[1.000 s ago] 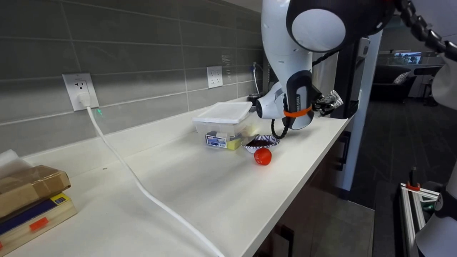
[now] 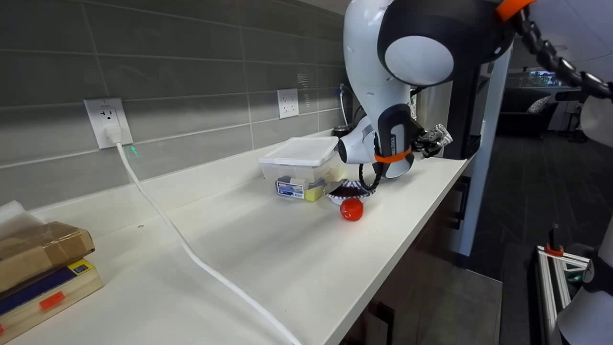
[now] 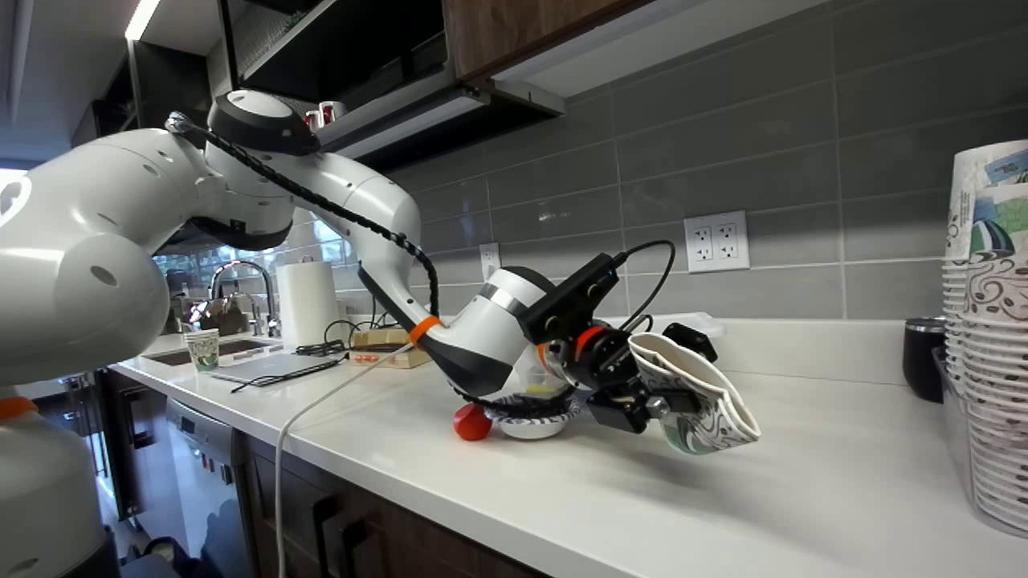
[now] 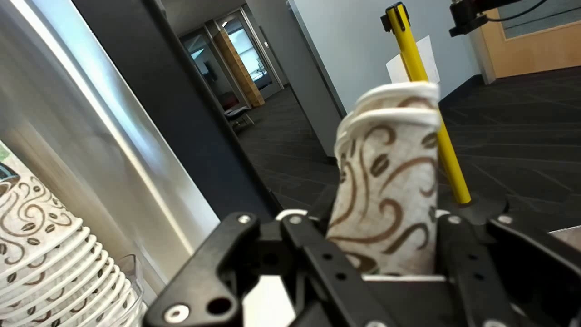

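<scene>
My gripper is shut on a patterned paper cup (image 4: 386, 190), white with brown swirls and coffee beans. In the wrist view two white rims show at its upper end; whether it is one squeezed cup or two nested ones, I cannot tell. Exterior view 2 has the held cup (image 3: 695, 400) tilted and pinched out of round, above the counter (image 3: 771, 501). Seen from exterior view 1, the gripper (image 2: 432, 141) is at the far end of the counter, partly behind the arm.
A tall stack of similar cups (image 3: 993, 385) stands at the right, beside a dark tumbler (image 3: 923, 360). Below the arm are a patterned bowl (image 2: 339, 199), a red ball-like object (image 2: 351, 209) and a lidded clear bin (image 2: 299, 172). A white cable (image 2: 198, 258) crosses the counter.
In exterior view 1 the arm and gripper have shifted slightly left, and the wrist's cable loop hangs lower, over the bowl. The objects on the counter look almost unmoved.
</scene>
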